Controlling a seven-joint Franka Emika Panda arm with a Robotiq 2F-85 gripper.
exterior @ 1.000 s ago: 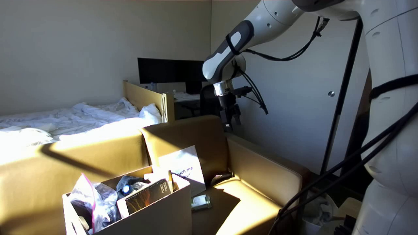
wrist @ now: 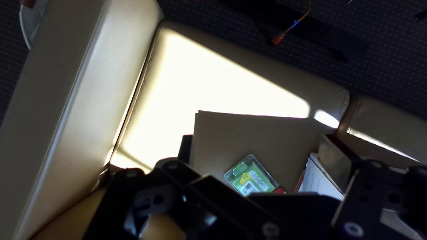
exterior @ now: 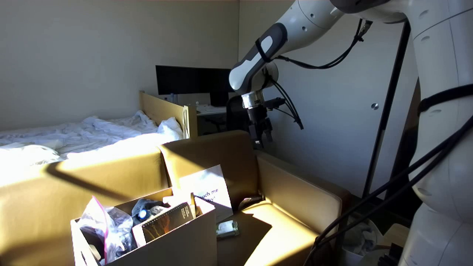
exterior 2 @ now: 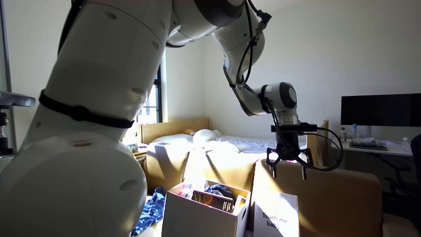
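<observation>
My gripper (exterior 2: 289, 175) hangs in the air above the right part of the couch, fingers pointing down. Its two fingers stand well apart in the second exterior view, with nothing between them. On the shaded seat lies a small clear-and-green package (wrist: 251, 176), right of the storage box (exterior: 177, 241) in the first exterior view. That box holds a spiral-bound dark book (exterior: 167, 221), a plastic bag (exterior: 111, 230) with a pink edge, and dark cloth. A white sign (exterior 2: 276, 215) with printed words leans against the backrest beside the box.
The couch armrest (exterior: 297, 181) rises to the right of the seat. Sunlit seat cushion (wrist: 192, 88) lies bare near the package. A dark object (exterior: 250, 202) sits in the seat's back corner. Blue cloth (exterior 2: 152, 211) lies left of the box. Behind are a bed and a desk.
</observation>
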